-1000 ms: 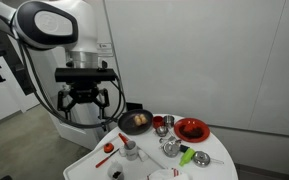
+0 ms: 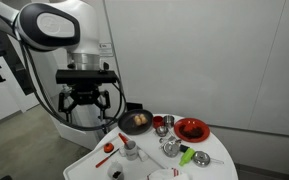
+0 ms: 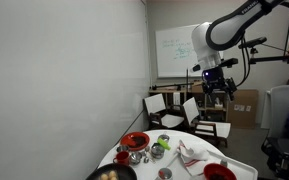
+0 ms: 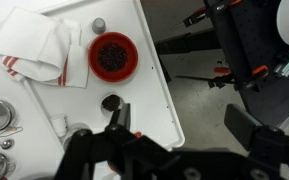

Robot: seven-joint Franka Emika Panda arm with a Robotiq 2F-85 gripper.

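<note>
My gripper (image 2: 85,106) hangs high at the left in exterior view 1, well above the table. Its fingers stand wide apart with nothing between them, so it is open. The wrist view looks down between the fingers onto the tray's edge and the floor. A red bowl (image 4: 112,58) of dark small pieces lies below on the white tray (image 4: 160,122). Beside it are a folded white cloth (image 4: 32,40) with red stripes and a small cup (image 4: 111,103) with dark contents. No object touches the gripper.
A dark pan (image 2: 129,128) holding brownish pieces sits at the back of the table. Another red bowl (image 2: 205,129), a green item (image 2: 187,157) and several metal pots crowd the right. A wall (image 2: 204,60) stands behind. Dark equipment (image 4: 274,85) is off the tray's side.
</note>
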